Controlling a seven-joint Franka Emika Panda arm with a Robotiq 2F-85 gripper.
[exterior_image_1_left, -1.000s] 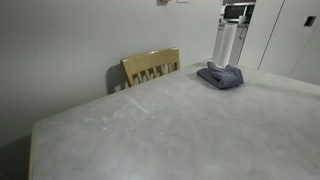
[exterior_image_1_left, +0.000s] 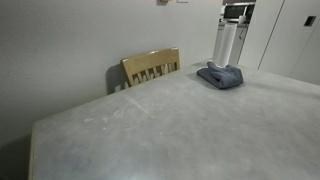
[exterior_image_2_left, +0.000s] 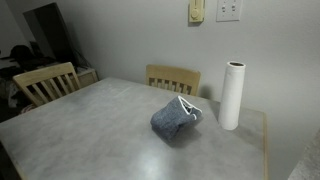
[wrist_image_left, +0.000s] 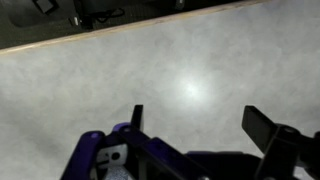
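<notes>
My gripper stands open in the wrist view, its two dark fingers wide apart over bare tabletop with nothing between them. Neither exterior view shows the gripper. A crumpled blue-grey cloth (exterior_image_2_left: 174, 118) with a pale edge lies on the grey table (exterior_image_2_left: 90, 125). From the other side, the same cloth (exterior_image_1_left: 220, 76) rests to the right of a wooden chair. Just beyond it a white paper towel roll (exterior_image_2_left: 231, 97) is upright. The wrist view contains neither cloth nor roll.
Wooden chairs stand at the table's edges, one chair (exterior_image_2_left: 172, 80) by the wall and another chair (exterior_image_2_left: 50, 82) at the left. Along the top of the wrist view runs the table's wooden edge (wrist_image_left: 130, 29), with dark objects beyond. Most of the tabletop is clear.
</notes>
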